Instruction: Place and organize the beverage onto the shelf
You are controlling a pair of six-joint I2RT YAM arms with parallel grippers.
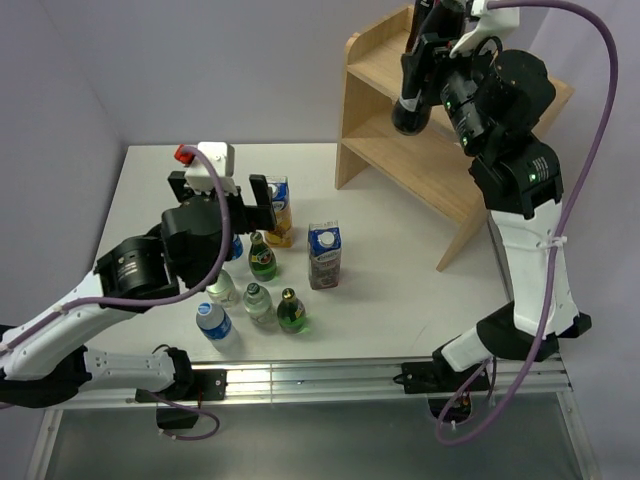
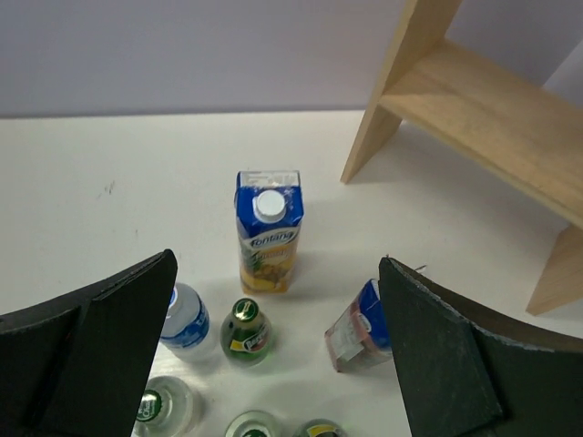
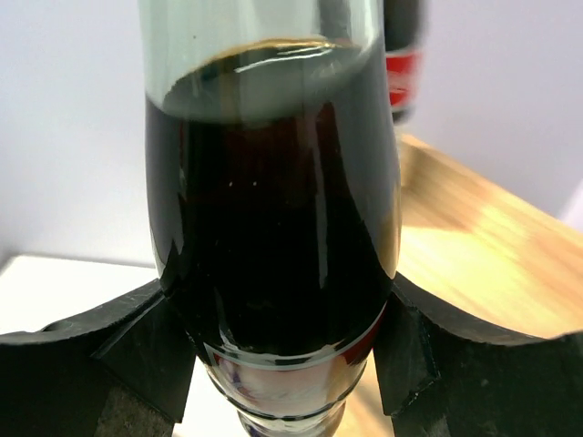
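Observation:
My right gripper (image 1: 425,75) is shut on a dark cola bottle (image 3: 273,209), raised over the wooden shelf (image 1: 400,160) at the upper right. Another cola bottle (image 3: 401,36) with a red label shows behind it. My left gripper (image 1: 222,188) is open and empty above the drinks on the table: a juice carton (image 2: 269,237), a second carton (image 1: 324,260), green bottles (image 1: 262,258), clear bottles (image 1: 258,308) and water bottles (image 1: 215,325).
The white table (image 1: 420,310) is clear at the right front and back left. Walls stand behind and to the right of the shelf.

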